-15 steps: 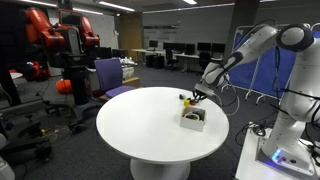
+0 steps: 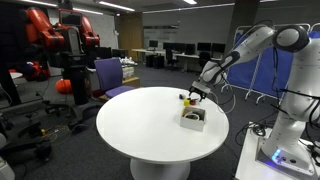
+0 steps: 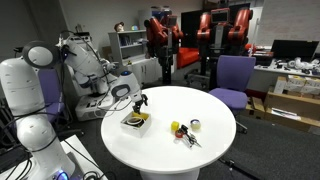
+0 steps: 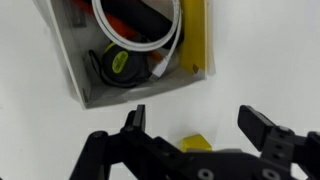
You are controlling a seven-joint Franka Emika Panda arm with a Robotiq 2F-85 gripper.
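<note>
My gripper stands open above the white table, its dark fingers spread wide with nothing between them. Below it in the wrist view, a yellow object (image 4: 196,143) lies partly hidden behind the gripper's body. A grey box (image 4: 125,94) is just ahead, holding a white coiled cable (image 4: 142,44), a black and green round tool (image 4: 125,65) and a yellow item (image 4: 196,35) along one side. In exterior view 2, the box (image 3: 136,127) sits on the table with the gripper (image 3: 142,101) over its far side.
On the table (image 3: 190,105), a yellow cup (image 3: 175,126), a small round container (image 3: 195,124) and several small dark and red items (image 3: 186,136) lie right of the box. Much of the tabletop is bare. A purple chair (image 3: 232,80) stands beyond its edge.
Over the last second, the gripper has shifted slightly near the box's far side in exterior view 1. The box and the table items look unmoved.
</note>
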